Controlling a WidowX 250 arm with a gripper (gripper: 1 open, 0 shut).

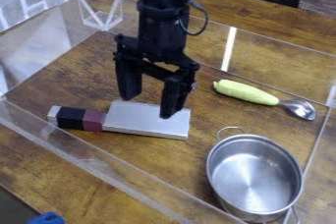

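The black gripper [151, 88] stands open above the middle of the wooden table, its two fingers pointing down just over the silver blade of a cleaver-like tool [144, 120]. That tool lies flat, with its black and maroon handle to the left. Nothing shows between the fingers.
A steel pot [256, 174] stands at the lower right. A pale green-handled spoon [250, 94] lies at the right, behind the pot. Clear walls edge the work area. A small blue object [45, 218] is at the bottom left corner. The back left of the table is clear.
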